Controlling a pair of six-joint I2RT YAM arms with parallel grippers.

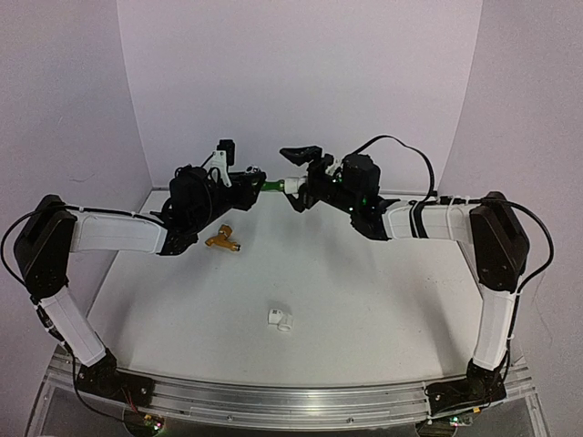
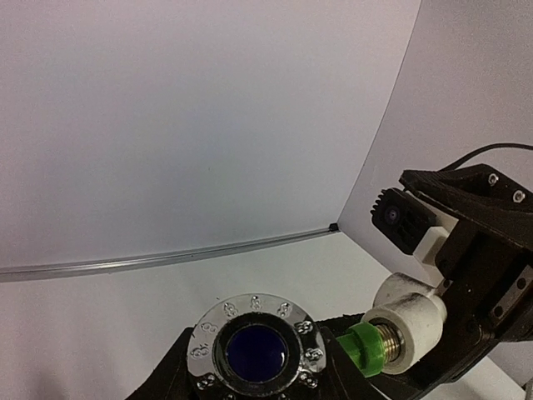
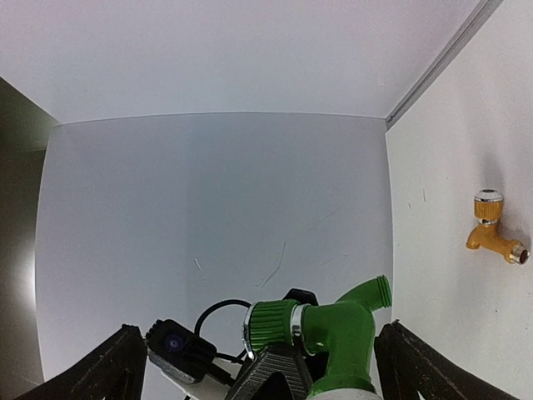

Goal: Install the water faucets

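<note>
A green faucet (image 3: 346,333) is held by my left gripper (image 1: 255,185), shut around its body. Its chrome-rimmed handle (image 2: 256,354) faces the left wrist camera. On the faucet's end sits a white pipe fitting (image 2: 416,329), with some metal thread showing between it and the green collar (image 2: 363,348). My right gripper (image 1: 299,177) is open, its fingers wide apart on either side of the white fitting. Only the fitting's rim shows at the bottom of the right wrist view. An orange faucet (image 1: 223,238) lies on the table to the left.
Another white fitting (image 1: 281,320) lies near the table's front middle. The white table (image 1: 364,300) is otherwise clear. A metal rail (image 1: 273,390) runs along the front edge, with walls on the other sides.
</note>
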